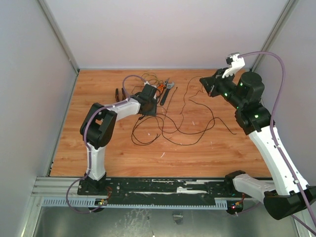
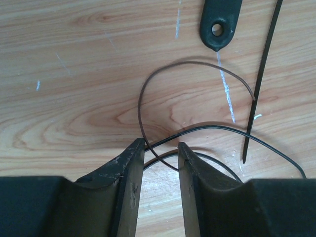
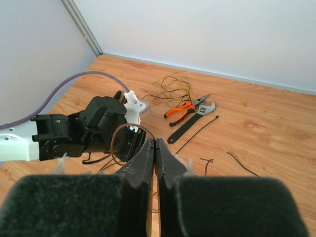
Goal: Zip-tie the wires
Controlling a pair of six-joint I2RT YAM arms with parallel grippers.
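Observation:
Black wires [image 1: 180,143] lie in loose loops across the wooden table. My left gripper is open and low over them, with a gap between its fingertips. Two black wires [image 2: 222,128] and a thin brown wire [image 2: 139,101] cross at this gap; whether the fingers touch them I cannot tell. A straight black zip tie [image 2: 264,64] lies to the right. Higher up at the right, my right gripper is shut at the end of a thin brown wire [image 3: 131,124], which loops left and down from its tips.
An adjustable wrench [image 3: 185,129] and orange-handled pliers [image 3: 181,111] lie at the back of the table, near a tangle of thin yellow wire [image 3: 175,88]. The wrench handle is close to the left gripper. Wood at the front right is clear.

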